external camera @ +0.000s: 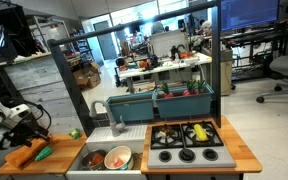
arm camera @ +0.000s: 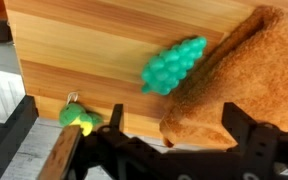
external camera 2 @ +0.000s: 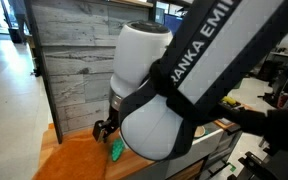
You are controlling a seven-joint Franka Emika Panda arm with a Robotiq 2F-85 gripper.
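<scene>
My gripper is open with nothing between its fingers, above the wooden counter at the left in exterior view 1. A green, bumpy object [arm camera: 174,65] lies on the wood ahead of the fingertips in the wrist view. Right beside it is a crumpled orange cloth [arm camera: 239,85], which reaches under the right finger. A smaller green and yellow item [arm camera: 76,118] sits near the counter's edge on the left. In exterior view 1 the bumpy green object [external camera: 44,153] and the cloth [external camera: 22,154] show below the gripper [external camera: 44,128].
A sink [external camera: 96,147] with a bowl [external camera: 118,157] is set right of the counter section. Farther right is a stove [external camera: 189,157] with a yellow item [external camera: 200,132] on it. A blue-green crate [external camera: 169,108] stands behind. A panelled wall [external camera 2: 79,75] rises behind the cloth.
</scene>
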